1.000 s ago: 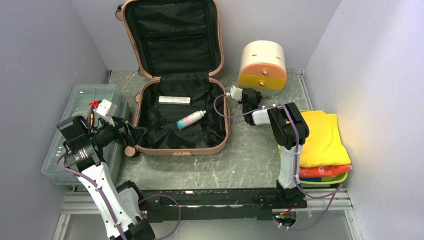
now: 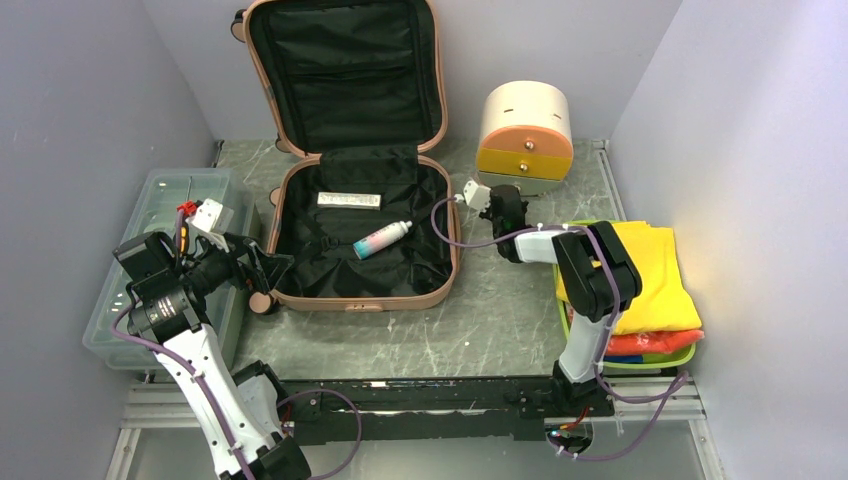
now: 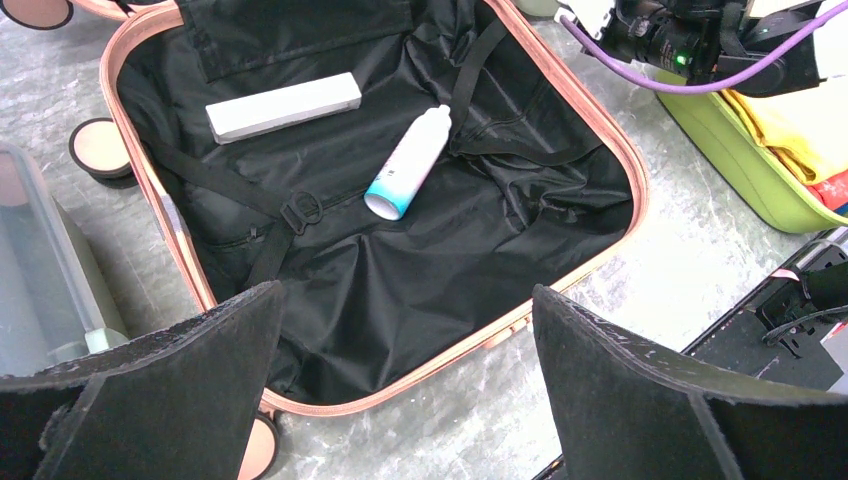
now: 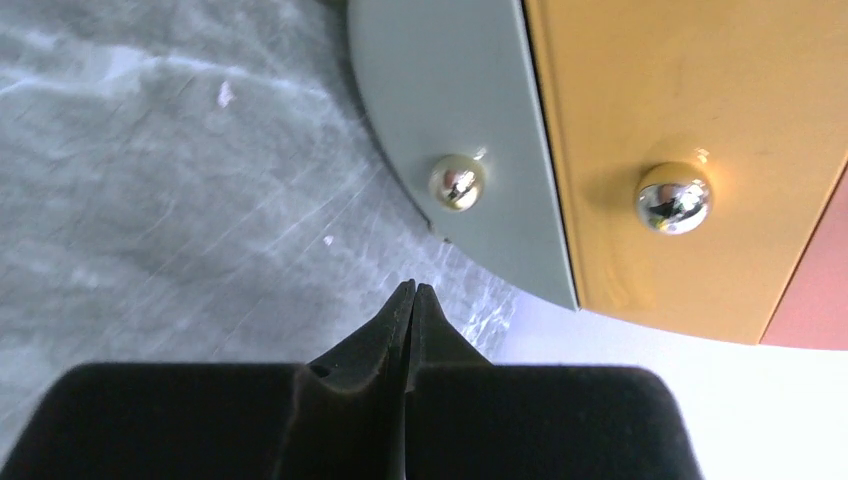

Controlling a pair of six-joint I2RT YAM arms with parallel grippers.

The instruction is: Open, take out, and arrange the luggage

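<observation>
An open suitcase (image 2: 363, 302) lies in the middle, lid raised at the back, holding a white oblong box (image 2: 349, 200) and a white-and-teal bottle (image 2: 382, 239). My open left gripper is over its front left, empty. My right gripper is shut with nothing between its fingers, in front of a curved drawer cabinet (image 2: 524, 115); its grey bottom drawer (image 4: 460, 90) and yellow drawer (image 4: 680, 90), both with silver knobs, appear closed in the right wrist view.
A green basket (image 3: 720, 160) of folded yellow and red cloths (image 2: 640, 280) sits at the right. A translucent bin (image 2: 120, 320) stands at the left. The counter in front of the suitcase (image 2: 470, 340) is clear.
My right arm and gripper have shifted toward the front and slightly rightward, a little away from the cabinet. The left arm, suitcase and its contents are unchanged.
</observation>
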